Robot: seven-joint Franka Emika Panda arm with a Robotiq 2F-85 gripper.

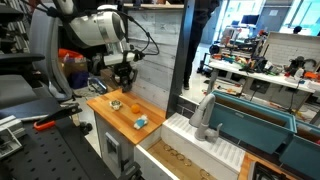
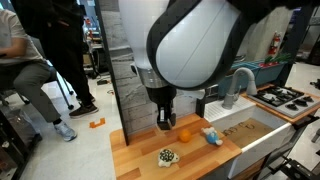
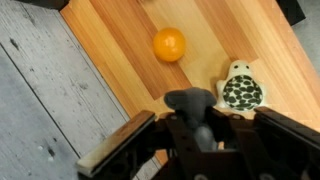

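Observation:
My gripper (image 2: 167,115) is raised over the wooden counter (image 2: 133,160), fingers pointing down. In the wrist view it is shut on a small grey-blue object (image 3: 190,100), mostly hidden by the dark fingers; what the object is, I cannot tell. An orange ball (image 3: 169,44) lies on the wood, apart from the gripper. Beside it rests a whitish toy with a dark-spotted back (image 3: 241,87). A light blue and white toy (image 2: 211,135) sits further toward the sink in exterior view 2.
A grey faucet (image 1: 203,112) rises beside the white sink (image 1: 205,161). Behind the counter stands a grey plank panel (image 1: 159,75) with a dark post (image 1: 184,50). Bare wood lies around the toys.

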